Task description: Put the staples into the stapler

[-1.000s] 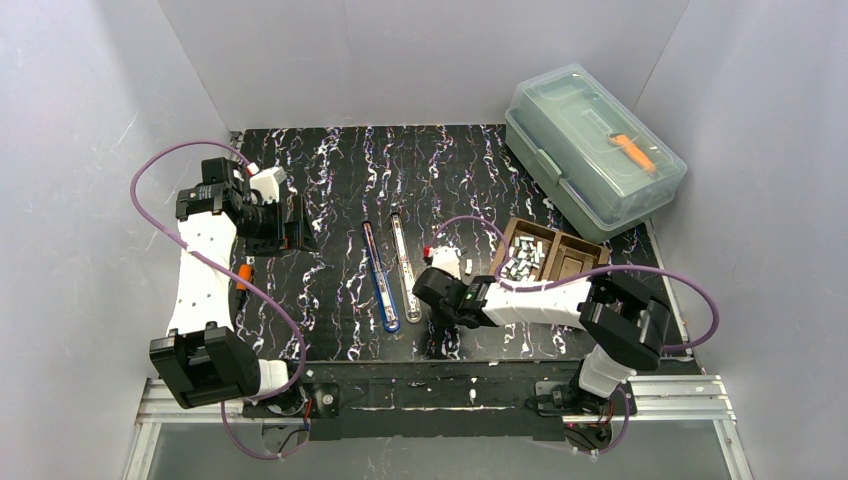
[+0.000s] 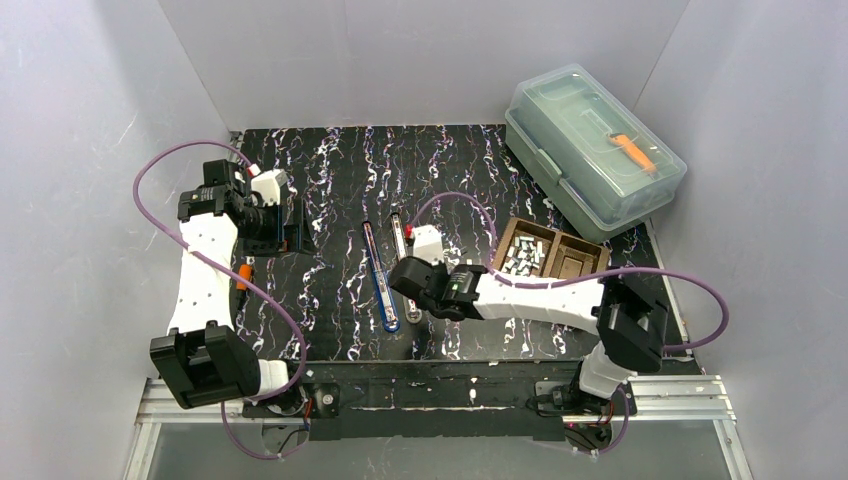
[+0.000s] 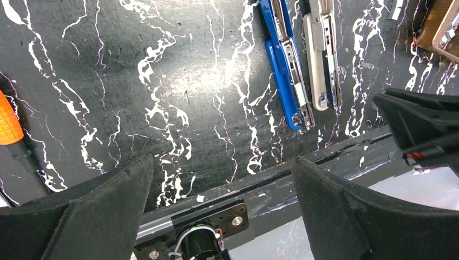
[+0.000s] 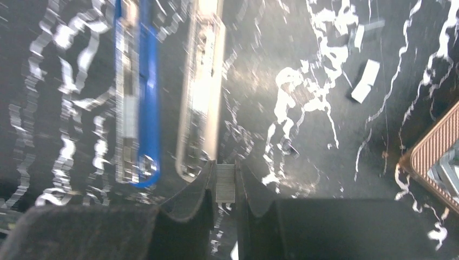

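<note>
Two opened-out staplers lie side by side on the black marbled table: a blue stapler (image 2: 378, 275) and a whitish one (image 2: 401, 245). In the right wrist view, the blue stapler (image 4: 147, 103) has a grey strip in its channel, and the pale stapler (image 4: 201, 92) is to its right. My right gripper is shut on a small grey staple strip (image 4: 225, 183), held just right of the pale stapler's near end in that view. My left gripper stands open and empty, over bare table left of both staplers.
A brown two-part tray (image 2: 572, 263) with several staple strips stands at the right. Behind it is a lidded green box (image 2: 600, 150). Loose strips (image 4: 366, 81) lie between tray and staplers. An orange-handled tool (image 3: 7, 122) lies at the left. The table's back is clear.
My right gripper has moved left toward the staplers and now covers part of the pale one from above. The left arm has barely moved.
</note>
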